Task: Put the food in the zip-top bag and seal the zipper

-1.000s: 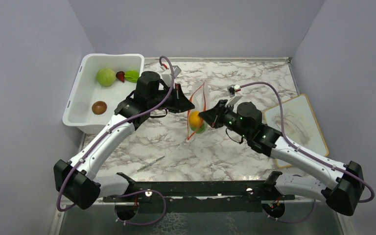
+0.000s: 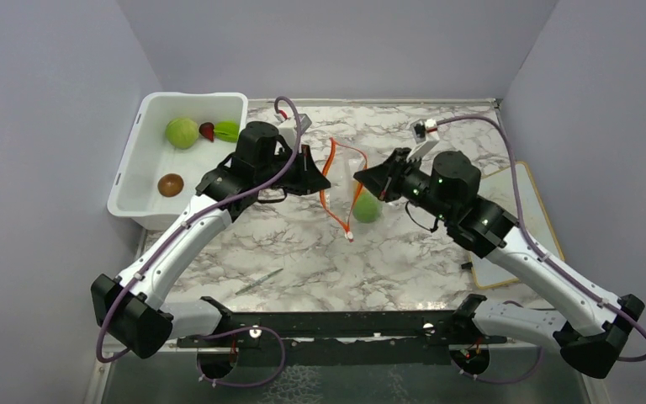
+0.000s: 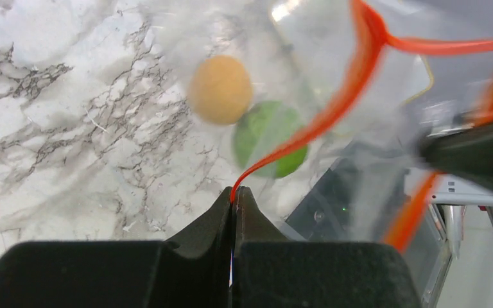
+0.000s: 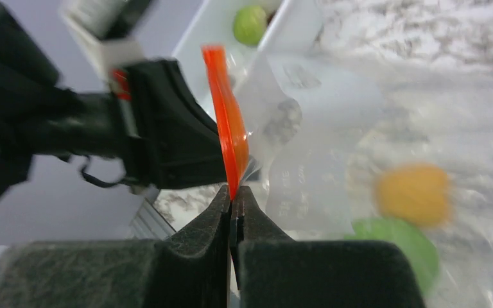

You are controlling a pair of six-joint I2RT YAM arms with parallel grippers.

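Note:
The clear zip top bag (image 2: 343,168) with orange zipper hangs between my grippers, its mouth spread. Inside are a green round item (image 2: 367,207) and an orange one (image 3: 220,90), blurred through plastic in the wrist views. My left gripper (image 2: 324,181) is shut on the thin orange zipper edge, clearest in the left wrist view (image 3: 234,196). My right gripper (image 2: 359,177) is shut on the opposite edge, whose orange strip rises from its fingertips (image 4: 236,196) in the right wrist view.
A white bin (image 2: 135,185) at back left holds a cabbage, a brown round item, a red item and green leaves. A cutting board (image 2: 521,261) lies at right, a thin pen-like object (image 2: 258,282) at front left. The front table is otherwise clear.
My right gripper has moved up toward the back of the table. My left gripper has shifted slightly. The bag has swung right with its contents, and the orange item is now hidden from above.

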